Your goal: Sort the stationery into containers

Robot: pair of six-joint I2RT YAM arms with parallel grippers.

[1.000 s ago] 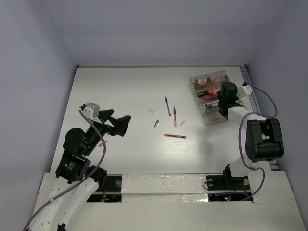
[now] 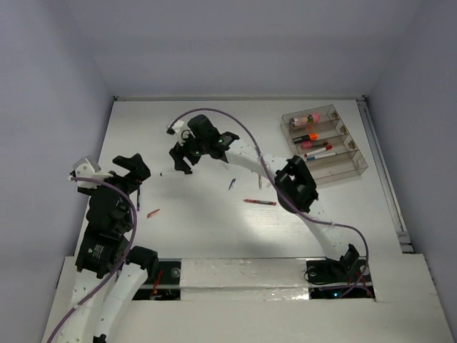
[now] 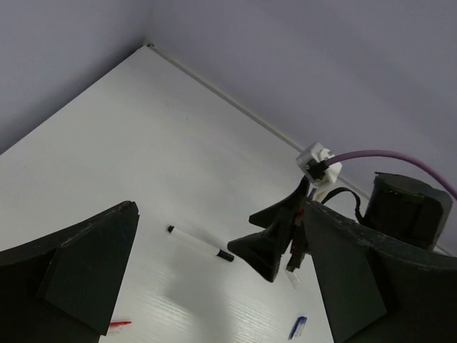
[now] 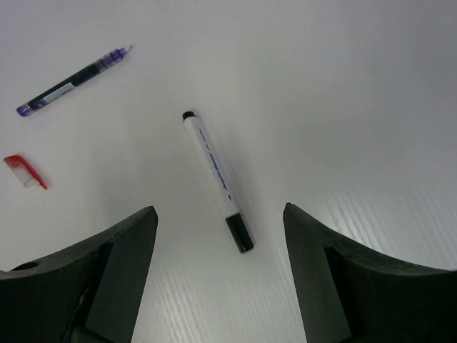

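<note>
A white marker with black ends [image 4: 214, 171] lies on the table, in the right wrist view ahead of and between the fingers of my open right gripper, not touching them. From the left wrist view the same marker [image 3: 200, 244] shows beside the right gripper's fingers [image 3: 260, 243]. My left gripper is open and empty, over the table's left side in the top view. Near it lie a purple pen [image 2: 138, 199] and a small red cap [image 2: 153, 213]. At the right stands the clear divided container [image 2: 337, 170], holding several pens and markers.
A blue cap piece [image 2: 232, 184], a red pen [image 2: 260, 181] and a red-and-black pen [image 2: 260, 202] lie mid-table. The right arm [image 2: 246, 156] crosses above the middle and hides part of it. The front middle is clear.
My right arm has swung left from the container to above the white marker. The left gripper, near the marker before, has drawn back left, uncovering the purple pen.
</note>
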